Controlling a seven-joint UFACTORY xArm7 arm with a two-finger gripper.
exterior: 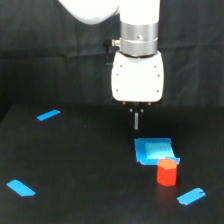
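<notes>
The white robot arm hangs from the top of the camera view, with my gripper (136,120) pointing down above a light blue square tray (145,150). The fingers look narrow and close together; whether they hold anything is unclear. A red hexagonal block (167,172) sits at the front right corner of the tray, partly in front of it.
Blue tape strips lie on the dark table: one at back left (48,114), one at front left (21,188), one at front right (191,196). The left and middle of the table are otherwise clear.
</notes>
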